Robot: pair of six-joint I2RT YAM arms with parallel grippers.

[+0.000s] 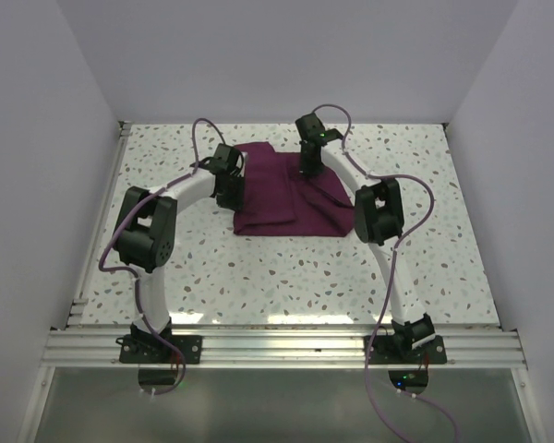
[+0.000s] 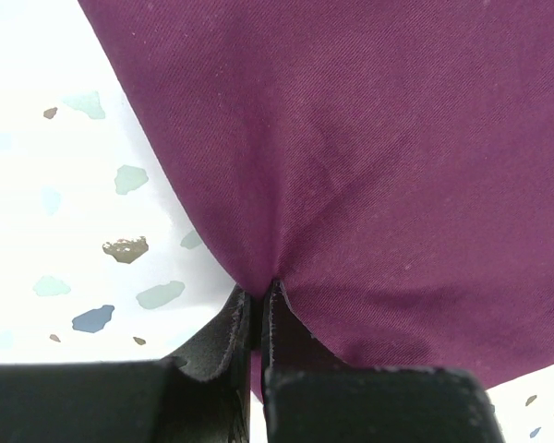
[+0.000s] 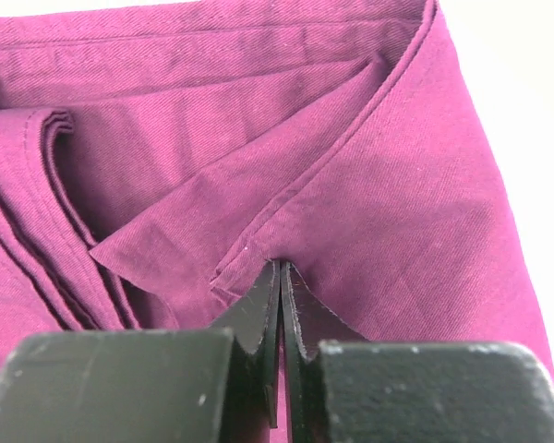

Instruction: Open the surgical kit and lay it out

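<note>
A maroon cloth wrap [image 1: 268, 198] lies on the speckled table with its folds partly spread; no instruments show on it. At its left edge my left gripper [image 1: 231, 205] is shut on the cloth. The left wrist view shows the fabric [image 2: 379, 185] gathered into creases at the left fingertips. My right gripper [image 1: 307, 172] is over the upper middle of the cloth. Its fingers are shut in the right wrist view, the tips against the edge of a slanting flap [image 3: 415, 231]. Nothing clearly shows between them; a thin pinch of fabric there cannot be ruled out.
Bare speckled table [image 1: 258, 281] lies in front of the cloth and to both sides. Grey walls [image 1: 286, 55] enclose the back and sides. A metal rail [image 1: 277, 341] runs along the front.
</note>
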